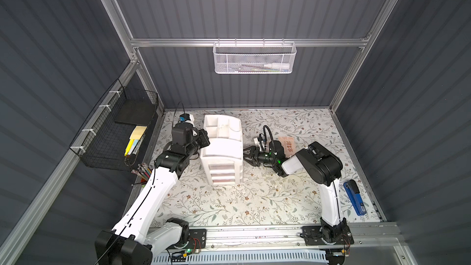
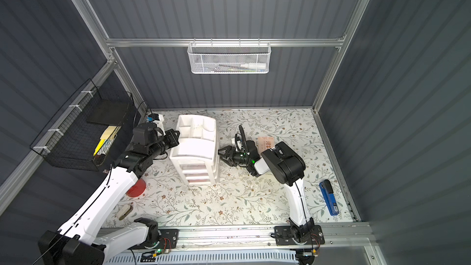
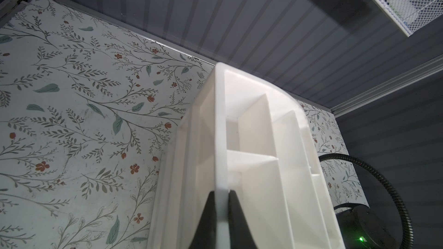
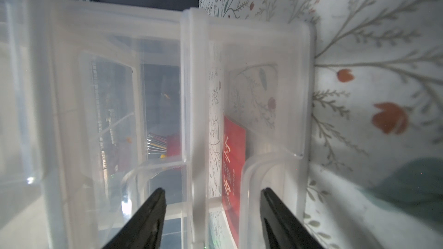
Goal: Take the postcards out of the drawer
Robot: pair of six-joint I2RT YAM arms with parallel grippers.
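The white drawer unit (image 1: 221, 149) stands upright mid-table, with open compartments on top. In the left wrist view, my left gripper is shut on its thin top side wall, one dark finger on each side. My right gripper is open beside the unit's other side, low down, its fingers spread before the clear drawers. Through the bottom drawer (image 4: 265, 149) a red postcard (image 4: 234, 156) with white writing shows, standing on edge in the rotated right wrist view. Another pinkish card (image 1: 286, 143) lies on the table behind my right gripper.
A blue stapler (image 1: 354, 197) lies at the right edge. A black wire basket (image 1: 105, 142) hangs on the left wall, a white mesh basket (image 1: 254, 61) on the back wall. A red cup (image 2: 136, 188) is by my left arm. The table's front middle is clear.
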